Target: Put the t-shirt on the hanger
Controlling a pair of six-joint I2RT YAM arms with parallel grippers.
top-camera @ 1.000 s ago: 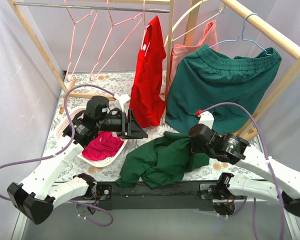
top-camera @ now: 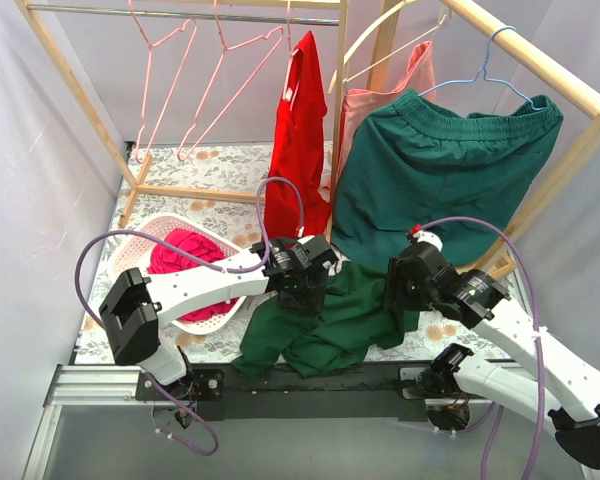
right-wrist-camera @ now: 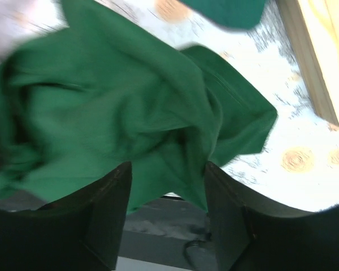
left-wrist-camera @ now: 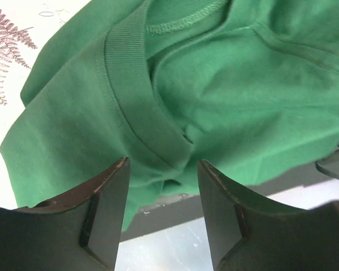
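A dark green t-shirt (top-camera: pixel 330 335) lies crumpled on the patterned table near its front edge. In the left wrist view its ribbed collar or hem band (left-wrist-camera: pixel 130 96) shows, running down toward my fingers. My left gripper stands open above the shirt, nothing between its fingers. Over the shirt's right part, my right gripper is also open; a fold of green cloth (right-wrist-camera: pixel 198 147) shows beyond and close to its right fingertip. Two empty pink hangers, one left (top-camera: pixel 152 90) and one nearer the middle (top-camera: pixel 225 90), hang from the back rail.
A white basket (top-camera: pixel 125 255) holding magenta cloth (top-camera: pixel 185 255) stands at the left. A red garment (top-camera: pixel 298 140) hangs at the back, and green shorts (top-camera: pixel 440 180) on a blue hanger (top-camera: pixel 485 75) hang at the right. Wooden rack posts (top-camera: pixel 337 110) rise behind.
My left gripper has moved from over the basket rightward and down over the green t-shirt. The right gripper has shifted slightly. The shirt looks much the same.
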